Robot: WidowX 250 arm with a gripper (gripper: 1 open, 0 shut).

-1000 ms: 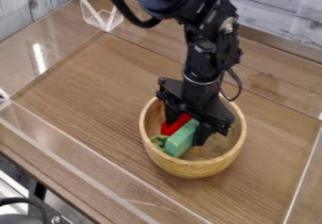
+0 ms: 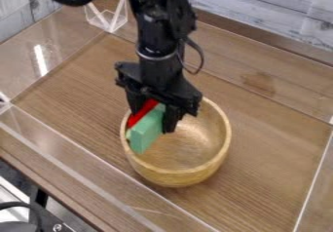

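Observation:
My black gripper (image 2: pixel 156 104) hangs over the left rim of a round wooden bowl (image 2: pixel 196 163), shut on a red and green object (image 2: pixel 146 129), held tilted with its green end lowest. Whether the object touches the bowl I cannot tell. The fingertips are partly hidden by it.
The bowl sits on a wooden tabletop (image 2: pixel 65 129). A white wire-like item (image 2: pixel 107 12) stands at the back left. The table is clear left and right of the bowl, with a dark cable at the bottom left corner beyond its edge.
The gripper has moved left from over the bowl's middle to its left rim, and the red and green object has moved with it, now higher and more upright.

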